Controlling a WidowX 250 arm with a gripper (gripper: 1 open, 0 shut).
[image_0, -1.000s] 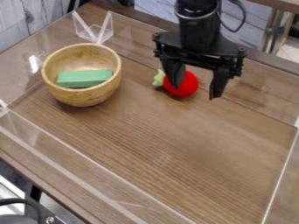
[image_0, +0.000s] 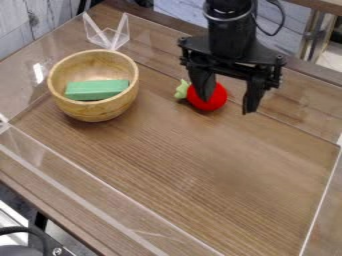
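Observation:
A black robot gripper (image_0: 227, 85) hangs from the top centre, its two fingers spread apart over a red round object (image_0: 209, 100), which shows between and behind them. A small yellow-green piece (image_0: 182, 90) touches the red object's left side. Whether the fingers touch the red object cannot be told. On the left, a round tan bowl (image_0: 114, 105) holds a green block (image_0: 94, 88).
The wooden table (image_0: 187, 190) is bare across the front and right. A pale wall stands at the back left, and a black cable shows at the lower left edge.

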